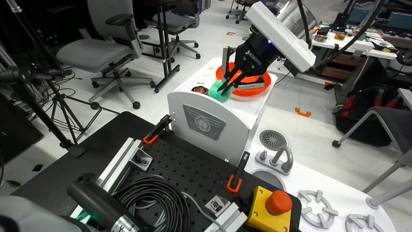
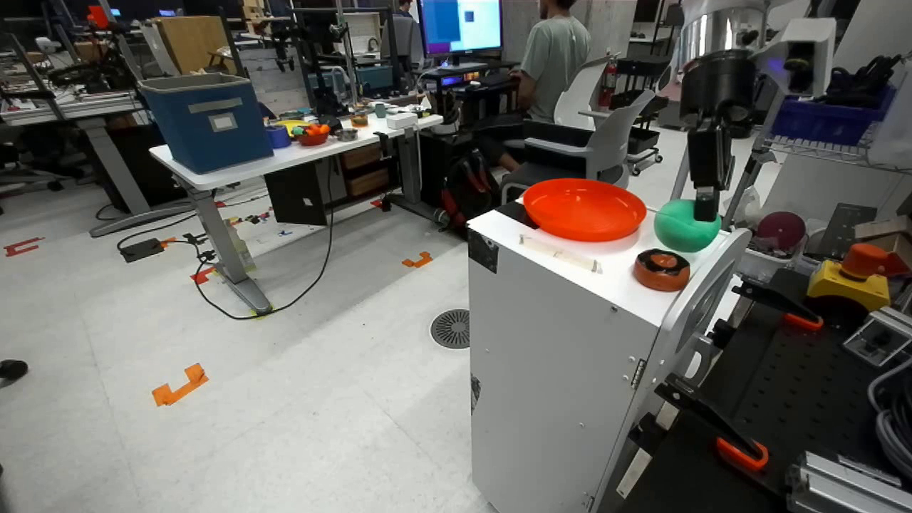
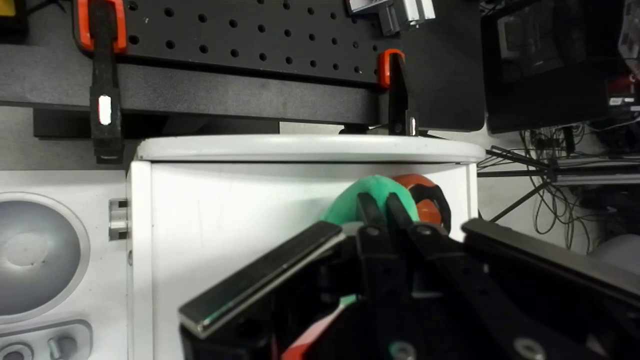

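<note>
A round green object [image 1: 220, 92] is caught in my gripper [image 1: 222, 89], whose black fingers are shut on it behind the grey curved panel. In exterior view 2 the green object [image 2: 684, 229] hangs just above or at the white top, to the right of the red plate [image 2: 585, 224]. From the wrist, my fingertips [image 3: 367, 203] lie close together over the green object [image 3: 345, 207], the gripper hiding part of it. A brown-orange and black round object [image 2: 662, 270] sits close beside it on the white top.
The white top [image 3: 228, 210] has bare room left of the green object in the wrist view. The upright curved panel [image 1: 208, 127] borders it. Clamps [image 1: 237, 172] and a black perforated table [image 1: 181, 158] stand past the panel. A small sink and faucet [image 1: 284, 158] are nearby.
</note>
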